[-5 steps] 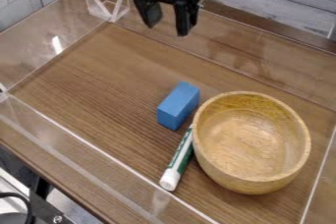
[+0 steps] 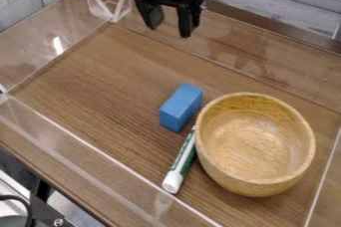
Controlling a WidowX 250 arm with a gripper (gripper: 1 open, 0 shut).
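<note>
My black gripper (image 2: 168,12) hangs at the top centre of the camera view, open, well above and behind the objects, with nothing seen between its fingers. A blue block (image 2: 180,107) lies on the wooden surface in the middle. A green and white marker (image 2: 178,163) lies to its lower right, beside a large cream bowl (image 2: 254,147) at the right.
The wooden tabletop (image 2: 94,92) is clear on the left and at the back right. A clear plastic edge runs along the left, and a dark cable shows at the bottom left corner.
My gripper has shifted only slightly at the top; the block, marker and bowl have not moved.
</note>
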